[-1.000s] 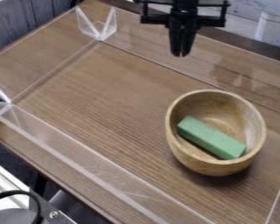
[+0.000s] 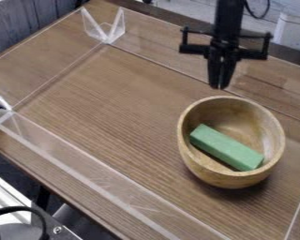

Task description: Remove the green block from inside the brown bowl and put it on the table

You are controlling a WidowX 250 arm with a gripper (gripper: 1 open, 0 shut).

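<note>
The green block (image 2: 225,147) lies inside the brown bowl (image 2: 189,115) at the right of the camera view. It is set at a slant along the bowl's bottom. My black gripper (image 2: 220,82) points down above the table, just beyond the bowl's far rim and apart from it. No object shows at its fingertips, and their spacing is too small and dark to make out.
Bare wooden table (image 2: 102,98) stretches left of the bowl. A clear plastic piece (image 2: 104,27) stands near the far left corner. Dark cables and equipment (image 2: 22,225) sit off the near left edge.
My gripper has come nearer to the bowl, moving down and to the right in the view. The bowl and the green block have stayed put.
</note>
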